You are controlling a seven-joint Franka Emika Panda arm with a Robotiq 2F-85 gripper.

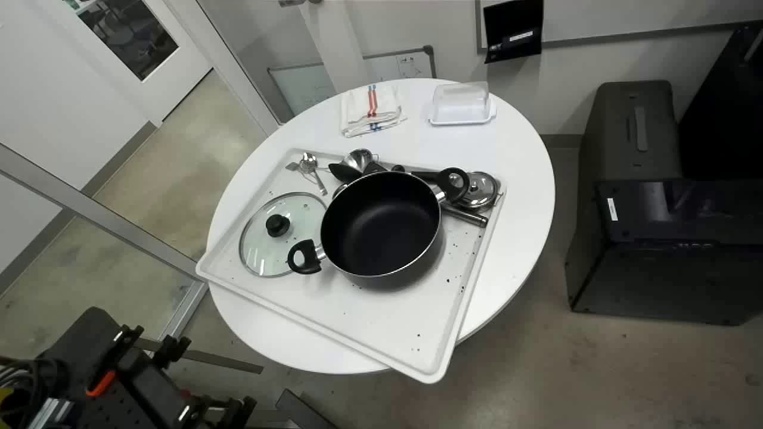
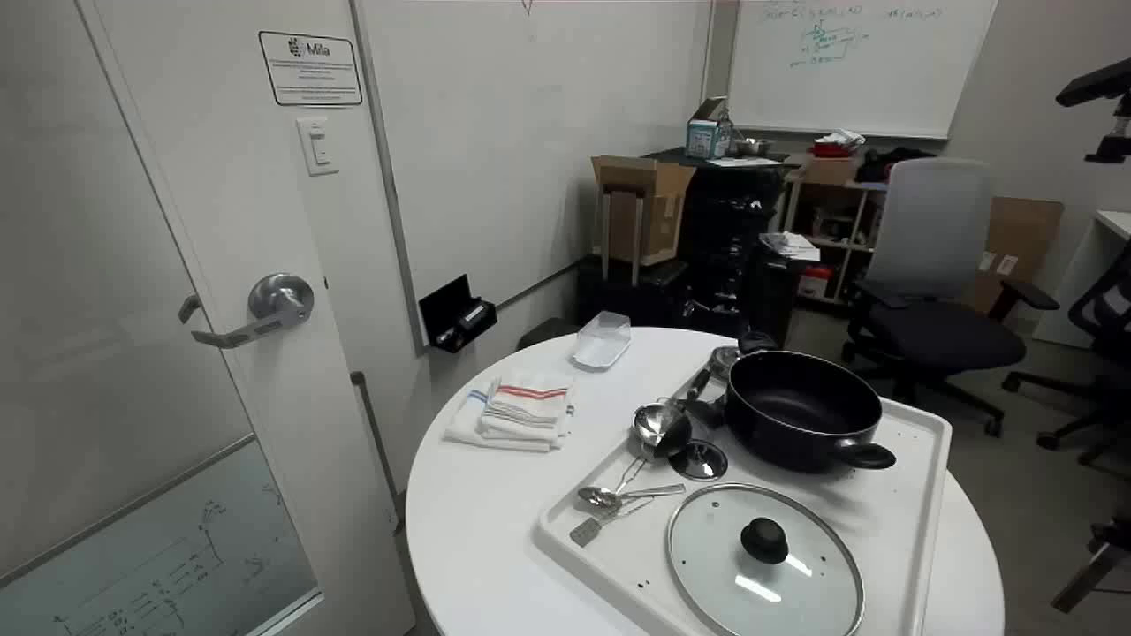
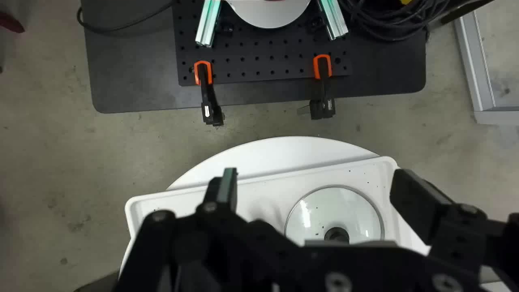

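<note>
A black two-handled pot [image 1: 382, 225] stands upright and empty on the white tray [image 1: 386, 343]. Beside it lies a glass lid [image 1: 261, 246] with a black knob, flat on the tray; the pot and lid show in exterior view 2 as well. Small metal utensils [image 1: 309, 164], a steel bowl-shaped piece [image 2: 659, 426] and a small round lid [image 1: 479, 189] crowd behind the pot. In the wrist view my gripper is open, its fingers far apart with nothing between them, above the glass lid [image 3: 316, 209]. The pot is hidden there.
Folded striped cloths [image 1: 370, 111] and a clear-lidded white dish [image 1: 461, 105] rest on the round white table [image 1: 526, 168] behind the tray. The tray's front part is bare except for dark specks. A black base with orange clamps [image 3: 202, 72] stands across a gap from the table.
</note>
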